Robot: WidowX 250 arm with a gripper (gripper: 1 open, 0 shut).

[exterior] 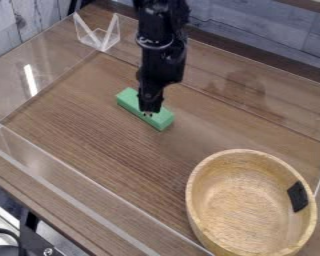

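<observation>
The black gripper (151,101) hangs down from the top centre, its fingertips low over a green rectangular block (145,112) on the wooden table (96,150). It looks shut, with nothing visible between its fingers; whether it touches the block cannot be told.
A large round tan bowl (248,230) with a black patch on its side sits at the front right. A clear plastic object (99,32) is at the back left. The left and right middle of the table are clear.
</observation>
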